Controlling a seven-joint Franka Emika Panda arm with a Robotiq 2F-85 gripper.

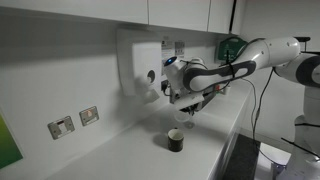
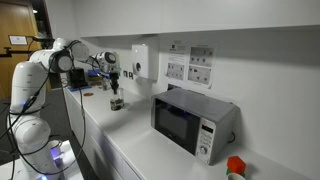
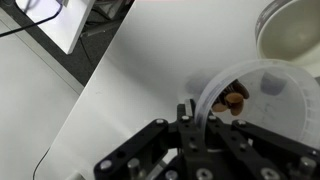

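A clear cup point(image 3: 275, 88) with a few brown, nut-like pieces point(image 3: 232, 97) inside fills the lower right of the wrist view. My gripper is shut on the near side of the cup's wall. Beyond the cup, at the upper right, shows the pale inside of a round container point(image 3: 292, 35). From outside it is a dark pot point(image 1: 176, 140) standing upright on the counter. In exterior view 1 my gripper point(image 1: 181, 104) hangs above and slightly to the right of the pot; the cup is faint there.
The white counter point(image 1: 120, 150) is clear left of the pot. A white wall-mounted box point(image 1: 139, 62) is behind the arm. Further along the counter stand a microwave point(image 2: 190, 123) and a red object point(image 2: 236, 164).
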